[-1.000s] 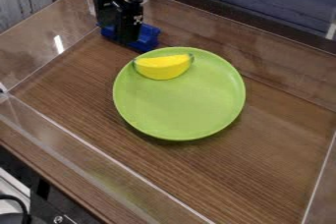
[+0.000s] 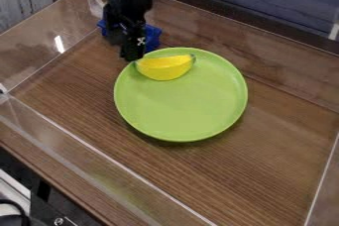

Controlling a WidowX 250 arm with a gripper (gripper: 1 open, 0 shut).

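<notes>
My black gripper (image 2: 130,42) hangs at the upper left of the camera view, in front of a blue object (image 2: 150,39) that it partly hides. The gripper appears open, though its fingers are dark and hard to make out. A yellow piece (image 2: 165,67), shaped like a wedge or banana, lies on the upper left part of a round green plate (image 2: 181,111), just below and right of the gripper.
The wooden table (image 2: 259,180) is clear right of and below the plate. Transparent edging runs along the left and near sides, and a dark blue-grey wooden wall (image 2: 252,2) stands at the back.
The gripper has moved right from the left side of the blue object to in front of it, covering more of it. The plate and yellow piece have not moved.
</notes>
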